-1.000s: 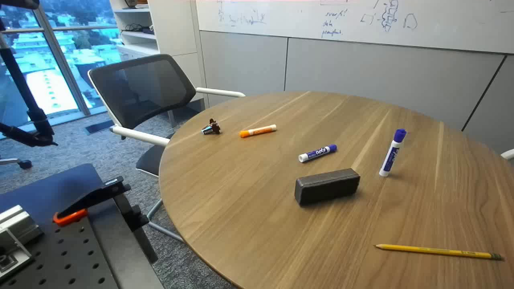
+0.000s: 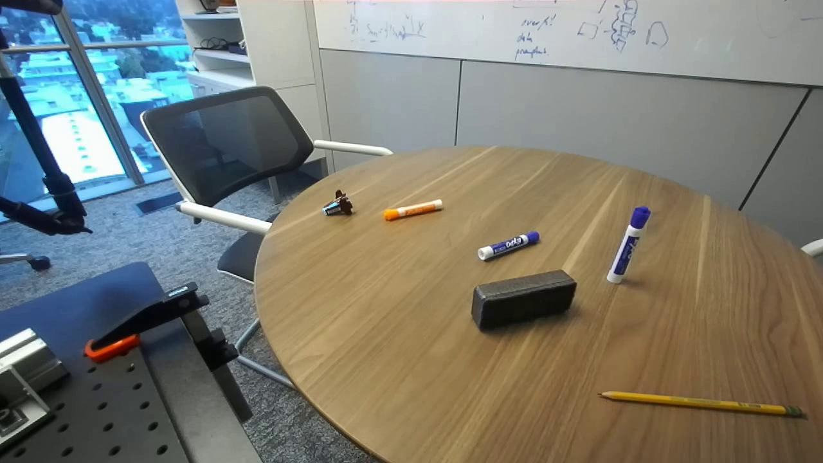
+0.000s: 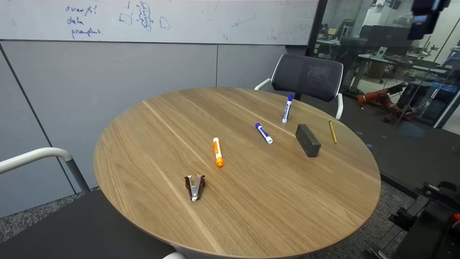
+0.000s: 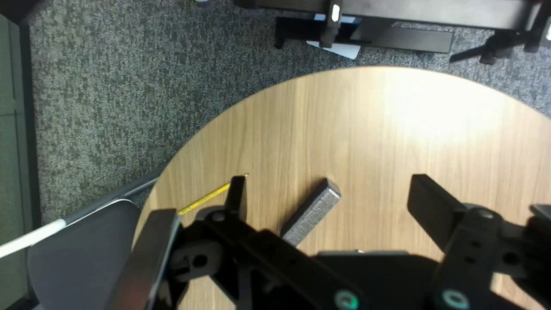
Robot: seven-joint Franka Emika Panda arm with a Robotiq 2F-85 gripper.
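Note:
In the wrist view my gripper is open, its dark fingers [image 4: 238, 199] spread wide with nothing held. It looks down from above the round wooden table, and the black eraser [image 4: 312, 212] appears in the gap, well below. Beyond the eraser, a blue marker [image 2: 509, 245] lies on its side. Another blue marker [image 2: 629, 245] stands upright, cap on top. An orange marker [image 3: 218, 151] lies near a brown staple remover [image 3: 195, 187]. The yellow pencil [image 2: 702, 402] rests near the table's edge; the left finger covers part of its surroundings in the wrist view.
Bare wood surrounds each object on the round table [image 3: 258, 216]. Chairs [image 2: 231, 146] stand close to its rim. A dark bench with a clamp [image 2: 150, 316] is beside the table. A whiteboard wall [image 2: 578, 116] stands behind.

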